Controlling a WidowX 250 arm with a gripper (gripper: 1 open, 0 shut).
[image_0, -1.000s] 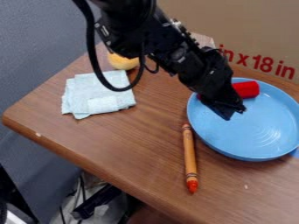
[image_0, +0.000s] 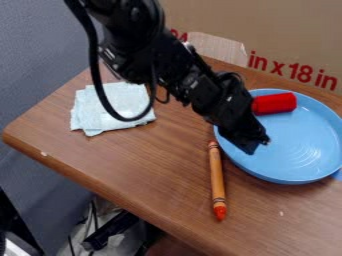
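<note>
The black arm reaches down from the top, its gripper (image_0: 245, 135) low over the left part of a blue plate (image_0: 303, 150); I cannot tell whether it is open or shut, or whether it holds anything. A red cylinder (image_0: 273, 103) lies on the plate's back part, just behind the gripper. An orange crayon (image_0: 217, 183) with a red tip lies on the wooden table left of the plate. A folded pale cloth (image_0: 103, 115) lies at the left.
The wooden table (image_0: 134, 170) is bare at the front left, with its edge along the left side. A cardboard box (image_0: 267, 35) stands behind.
The gripper has moved slightly left and down over the plate. The yellow object behind the cloth is now hidden behind the arm.
</note>
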